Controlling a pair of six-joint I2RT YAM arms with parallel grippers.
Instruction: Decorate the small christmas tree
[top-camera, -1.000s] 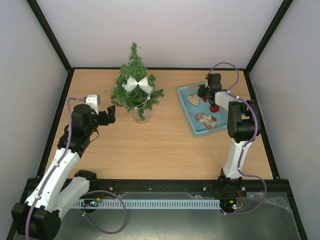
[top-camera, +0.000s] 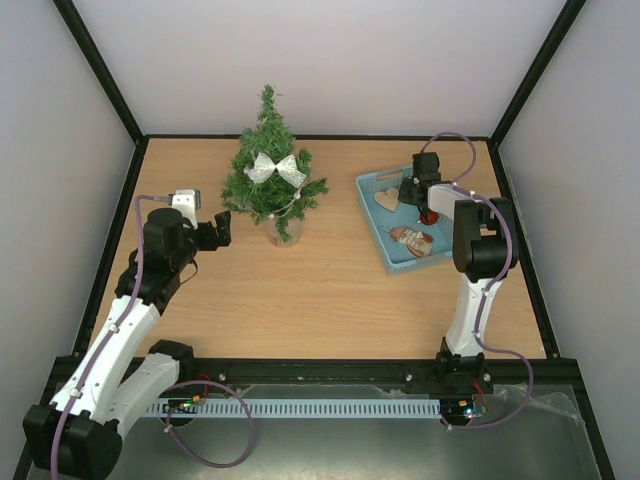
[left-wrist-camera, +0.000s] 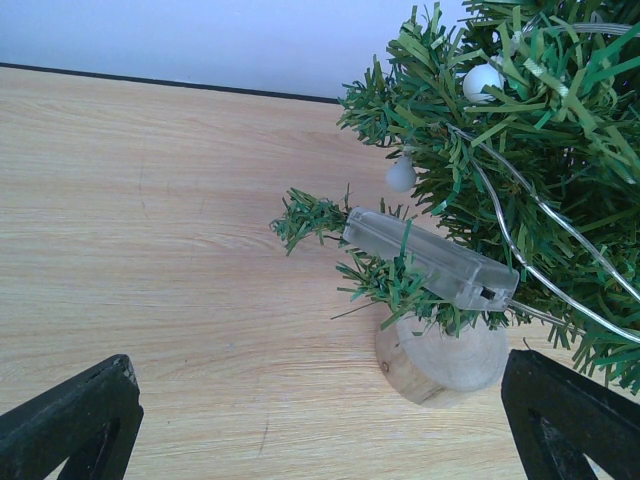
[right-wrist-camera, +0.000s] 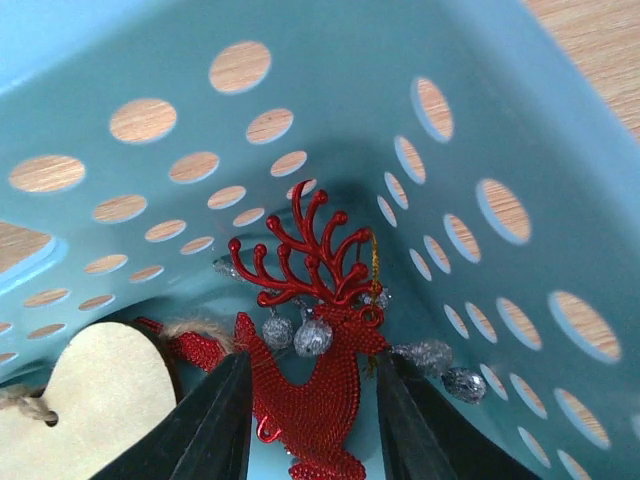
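The small green tree (top-camera: 262, 185) stands at the back left of the table, a silver bow (top-camera: 276, 168) on its front. My left gripper (top-camera: 222, 232) is open and empty beside the tree; in its wrist view the wooden trunk base (left-wrist-camera: 440, 362) and a clear battery box (left-wrist-camera: 430, 258) show beyond the fingers. Over the blue basket (top-camera: 398, 267), my right gripper is part open above a red reindeer ornament (right-wrist-camera: 318, 400), one finger on either side of its body. I cannot tell whether the fingers touch it.
A wooden heart (top-camera: 387, 199), a brown-and-white ornament (top-camera: 412, 240) and a red one (top-camera: 429, 217) lie in the basket. Its perforated walls (right-wrist-camera: 500, 210) rise close around the reindeer. The middle and front of the table are clear.
My right gripper has shifted slightly over the basket, toward the front. The left arm, the tree and the basket stay where they were.
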